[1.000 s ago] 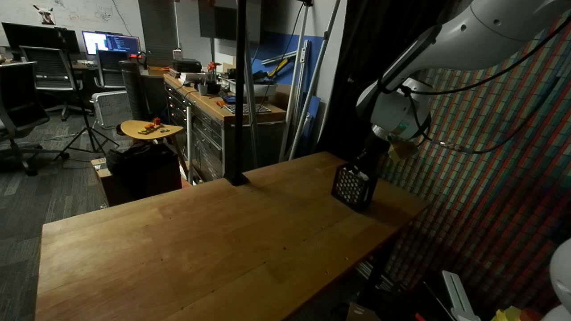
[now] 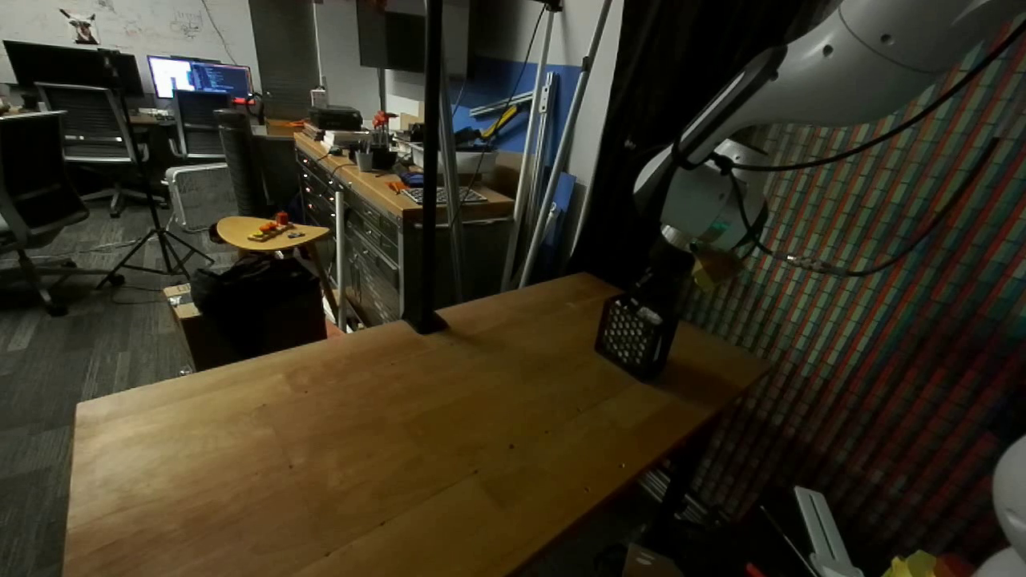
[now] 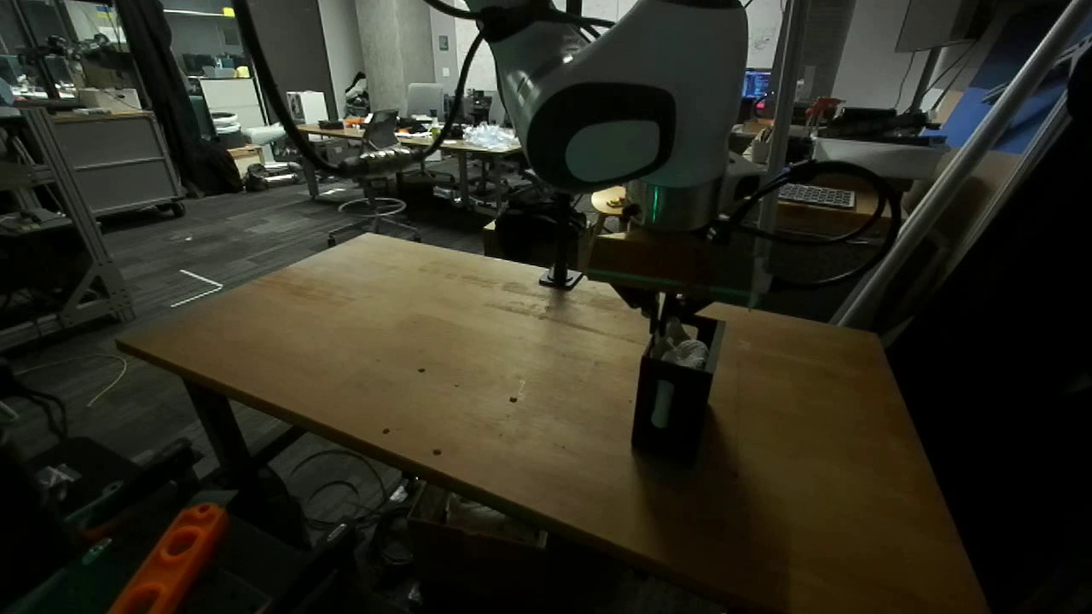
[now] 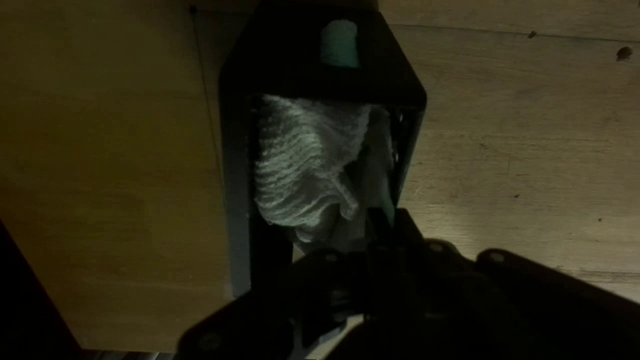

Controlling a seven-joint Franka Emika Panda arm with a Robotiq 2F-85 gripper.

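Note:
A tall black box [image 3: 676, 414] stands upright on the table; its side is perforated with holes in the first exterior view. Crumpled whitish ribbed cloth [image 4: 294, 162] fills its upper part. My gripper points down at the box's rim, with one dark fingertip inside and the other outside the side wall on the right of the wrist view. Its fingers look closed on that wall. Cloth lies close against the inner finger; whether some is pinched too is too dark to tell. The fingers are partly hidden in shadow.
The wooden table [image 2: 365, 442] is otherwise bare, with wide free room beside the box. A black post [image 2: 424, 240] rises from its back edge. Cables loop from the arm.
My arm has shifted slightly to the left in the first exterior view, still close over the box. The box appears to stand in the same place.

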